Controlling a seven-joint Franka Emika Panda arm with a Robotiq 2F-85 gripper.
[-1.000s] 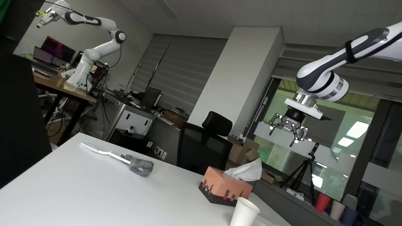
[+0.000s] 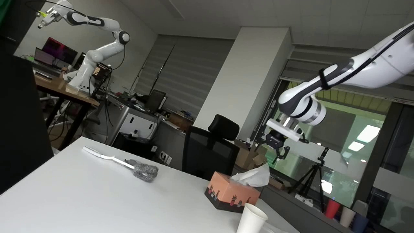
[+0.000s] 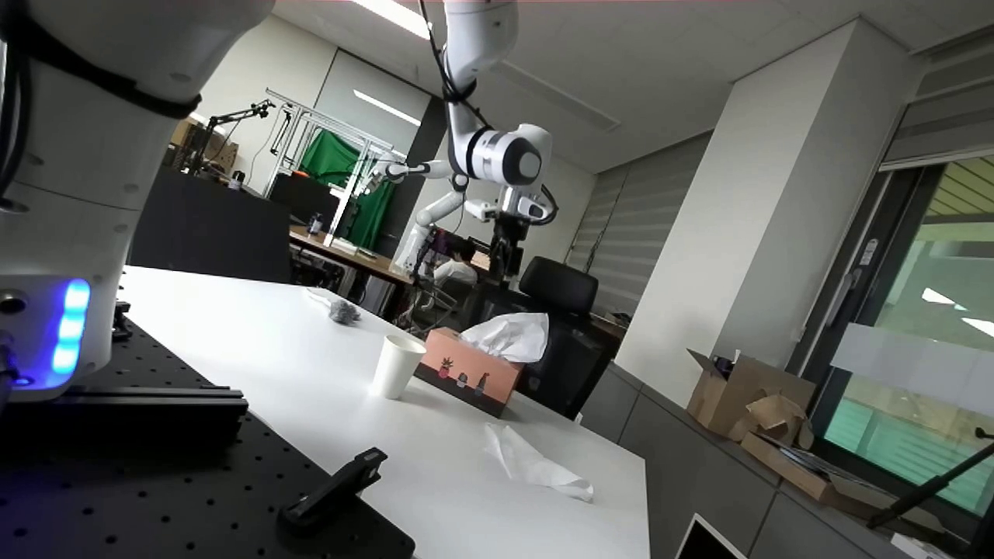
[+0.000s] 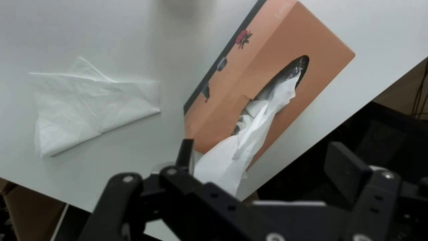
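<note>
My gripper (image 2: 267,152) hangs open above the table's far edge, over the tissue box and clear of it. In the wrist view its black fingers (image 4: 185,154) are wide apart, with nothing held between them. An orange tissue box (image 4: 321,52) with a dark lower band lies below. A white tissue (image 4: 218,160) sticks out of its slot and appears between the fingers, though the exterior views show a gap beneath my gripper. Another tissue (image 3: 531,464) lies flat on the table beside the box.
A white paper cup (image 3: 397,363) stands upright close to the box. A white-handled brush (image 2: 145,171) with a grey head lies farther along the white table (image 2: 97,198). Beyond the table edge is a black chair (image 2: 207,151). The table's middle is mostly bare.
In exterior view 1 my arm and gripper have moved left and slightly lower, toward the tissue box, and the gripper has turned. The box, cup and brush stand where they were.
</note>
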